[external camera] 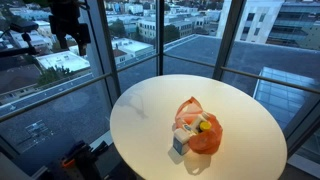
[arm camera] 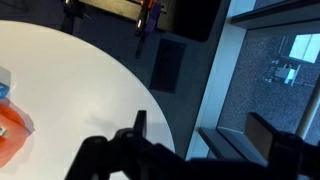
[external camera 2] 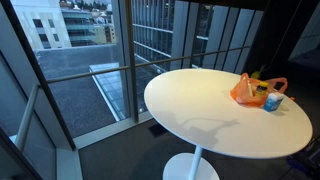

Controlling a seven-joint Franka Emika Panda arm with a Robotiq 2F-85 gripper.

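An orange plastic bag (external camera: 205, 141) lies on the right part of the white round table (external camera: 150, 120), crumpled and open. A yellow item (external camera: 205, 126) shows at its mouth, and a small white and blue container (external camera: 181, 140) sits at its side. In the second exterior view the bag (external camera 2: 243, 95) is near the table's far right edge. From the wrist, only part of the bag (arm camera: 14, 140) shows at the left edge. My gripper stands open, its dark fingers wide apart with nothing between them, over the table's rim and the floor, away from the bag.
Tall windows with dark frames (external camera 2: 128, 60) stand close around the table. Most of the tabletop is bare. The dark arm (external camera: 68, 25) hangs at the upper left of the first exterior view, and dark equipment (external camera: 80, 155) shows at the lower left.
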